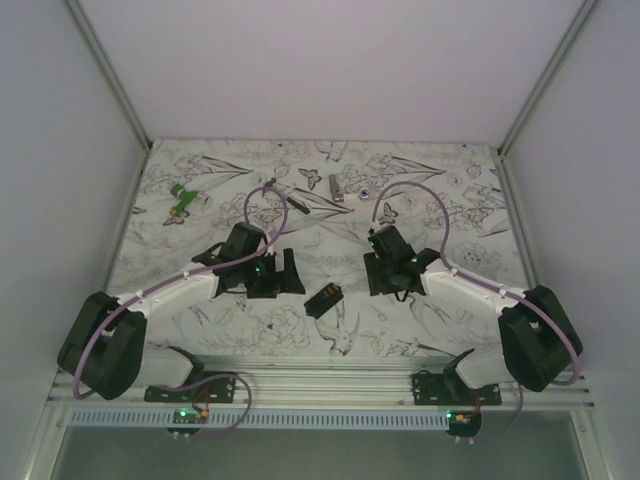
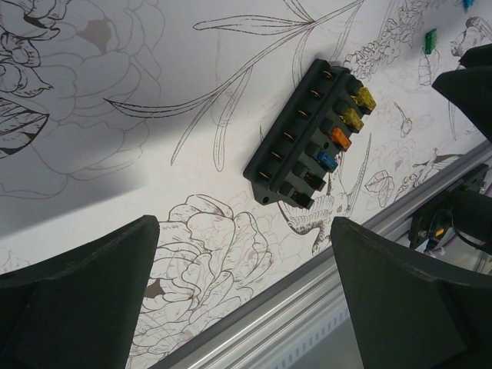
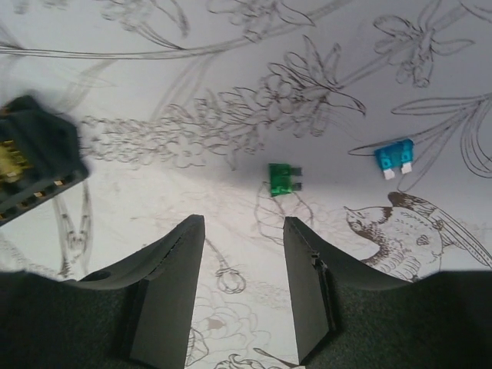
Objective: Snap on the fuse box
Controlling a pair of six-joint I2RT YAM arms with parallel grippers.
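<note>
The black fuse box [image 2: 296, 134] lies on the patterned table, holding yellow, orange and blue fuses. In the top view it is the dark block [image 1: 323, 301] between the grippers. My left gripper is open, to the box's left, nothing between its fingers. My right gripper is parted with nothing between its fingertips, to the box's right. A loose green fuse [image 3: 280, 178] and a loose blue fuse [image 3: 394, 157] lie beyond it.
Tools, including a green one [image 1: 184, 200], lie along the back of the table. The table's front edge [image 1: 330, 365] is just below the box. The middle behind the box has a small grey piece lying near the back.
</note>
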